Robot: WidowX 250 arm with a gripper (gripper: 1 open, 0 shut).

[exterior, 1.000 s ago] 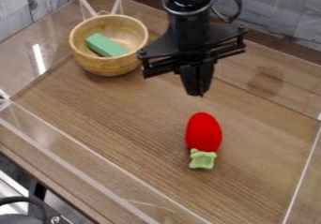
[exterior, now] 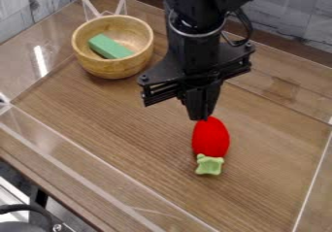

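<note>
The black arm reaches down from the top centre, its gripper (exterior: 197, 105) hanging over the middle of the table, shut with nothing visible between its fingers. Just below it lies a red oval object (exterior: 212, 138) with a green piece (exterior: 211, 165) at its lower end, like a toy carrot or strawberry. A wooden bowl (exterior: 135, 62) at the upper left holds a green block (exterior: 108, 47).
The wooden table (exterior: 91, 139) is clear at the left, front and right. Its raised edges show along the sides, and a dark cable runs at the bottom left corner.
The gripper has moved down and toward the camera, nearer the red object. The red object and the bowl look unmoved.
</note>
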